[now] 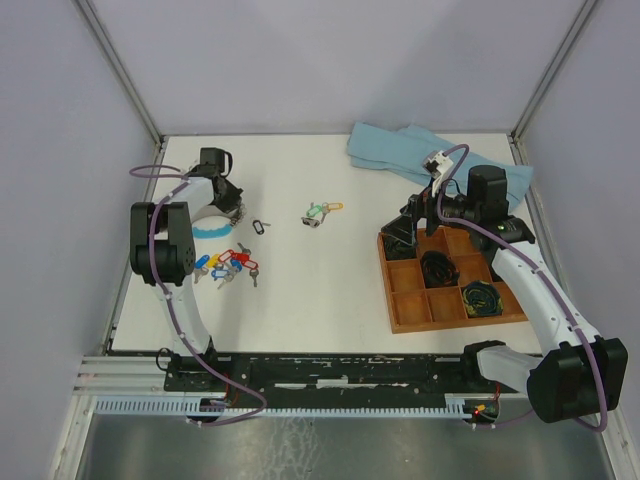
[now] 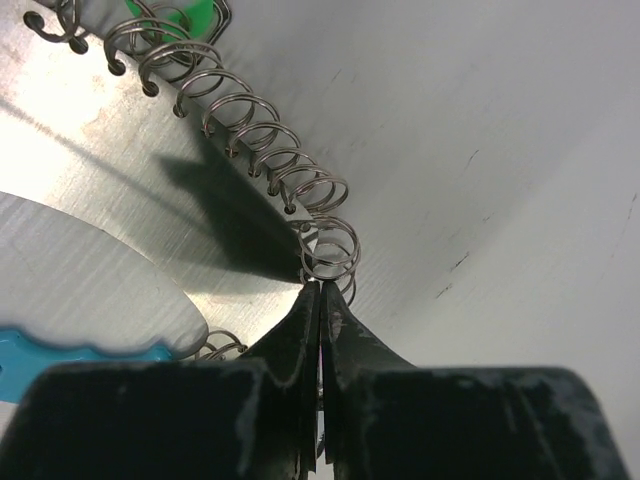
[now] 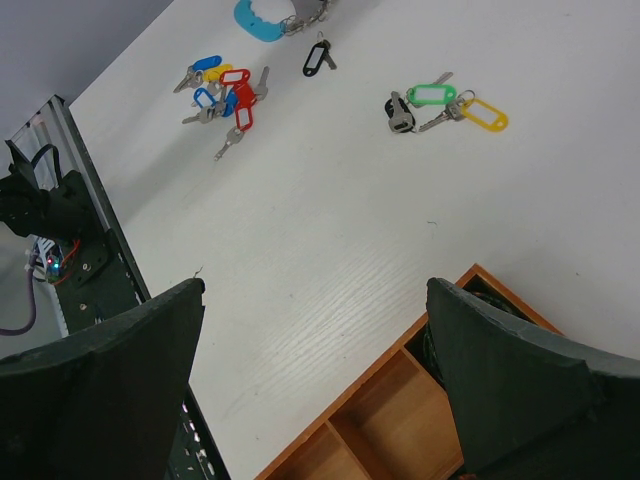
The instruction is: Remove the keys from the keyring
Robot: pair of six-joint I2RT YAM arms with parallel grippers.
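Observation:
In the left wrist view a metal plate with a row of wire rings along its edge lies on the table, with a blue handle and a green tag beside the rings. My left gripper is shut on a ring at the plate's corner. In the top view it is at the far left, and the loose keys with red, blue and yellow tags lie below it. My right gripper stands open above the wooden box, with nothing between its fingers.
A second key cluster lies mid-table, and a black-tagged key lies near the plate. The wooden compartment box holds dark coils at the right; blue cloths lie at the back. The front middle is clear.

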